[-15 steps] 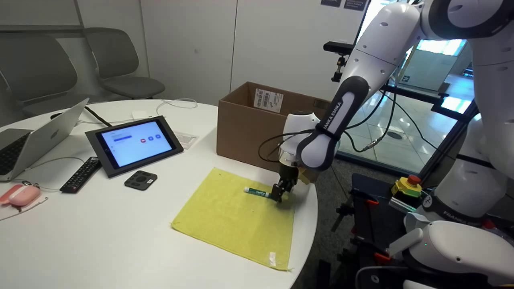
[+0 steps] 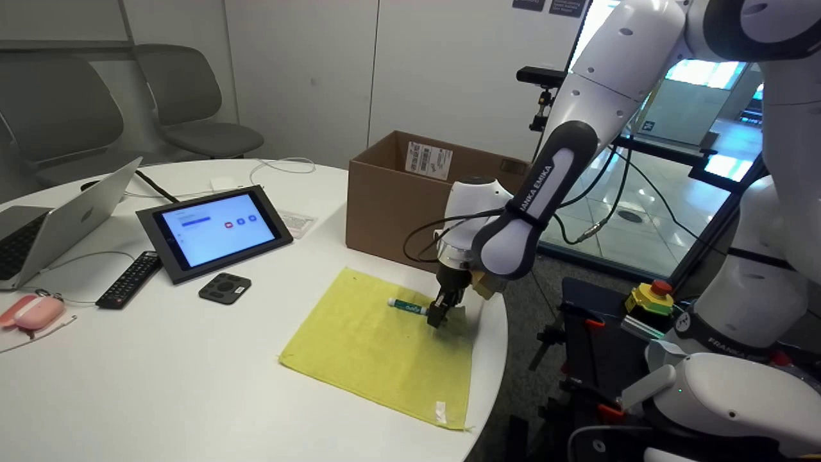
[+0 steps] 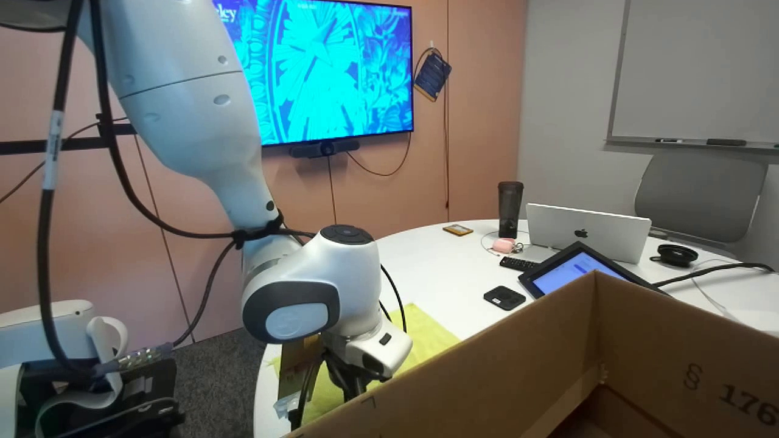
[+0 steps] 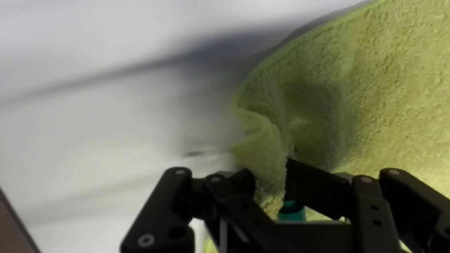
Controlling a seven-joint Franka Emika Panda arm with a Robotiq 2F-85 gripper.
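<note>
A yellow cloth [image 2: 377,346] lies spread on the white round table, and a green marker [image 2: 406,307] rests on it. At the cloth's far right corner my gripper [image 2: 437,314] points down, its tip beside the marker's right end. In the wrist view, a bunched fold of the cloth [image 4: 270,168] rises between the two black fingers, and my gripper is shut on it. Just behind the fingers a bit of the marker [image 4: 291,213] shows teal; most of it is hidden there. In exterior view 2 the box hides the fingertips.
An open cardboard box [image 2: 396,204] stands right behind the cloth, close to the arm. To the left are a tablet [image 2: 217,228], a black puck-like device [image 2: 224,288], a remote [image 2: 129,280] and a laptop [image 2: 69,219]. The table's front left is clear.
My gripper has shifted slightly left and toward the front. The cloth has turned a little, its near corners moving slightly right, and the marker has moved slightly left.
</note>
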